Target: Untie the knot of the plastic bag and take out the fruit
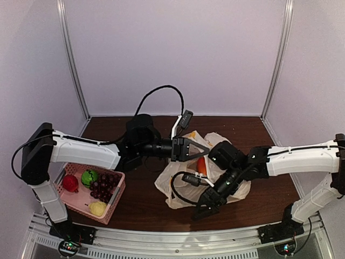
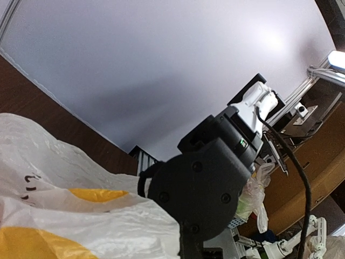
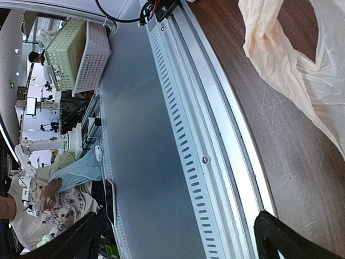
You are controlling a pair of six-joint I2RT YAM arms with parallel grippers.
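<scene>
The white plastic bag (image 1: 166, 185) lies crumpled on the dark table, its mouth spread toward the front. Inside it a red-orange fruit (image 1: 201, 166) shows between the film and the arms. My left gripper (image 1: 208, 151) is over the bag, its fingertips together; whether film is pinched there cannot be made out. In the left wrist view the bag (image 2: 81, 208), with yellow print, fills the lower left and covers part of the fingers. At the bag's front edge my right gripper stands open and empty, the bag (image 3: 280, 62) apart from its fingers.
A pink basket (image 1: 114, 206) at the front left holds a red fruit (image 1: 70, 183), a watermelon-like ball (image 1: 89, 177), grapes (image 1: 102, 188) and a yellow fruit (image 1: 97, 208). Behind the bag the table (image 1: 237, 125) is clear. A metal rail (image 1: 178, 236) runs along the front.
</scene>
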